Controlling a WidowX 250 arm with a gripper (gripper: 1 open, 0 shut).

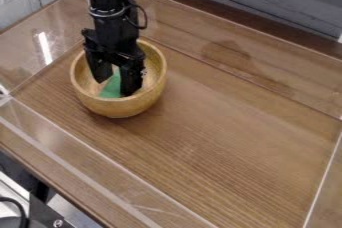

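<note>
A wooden bowl [88, 97] sits on the left part of the table, holding a green object [114, 86]. My black gripper [115, 77] reaches down into the bowl from above, its fingers around the upper part of the green object, which they partly hide. Whether they touch it or grip it is not clear.
The wooden table [234, 142] is bare to the right of the bowl and in front of it. A raised grey edge runs along the back, and a dark cable lies at the lower left.
</note>
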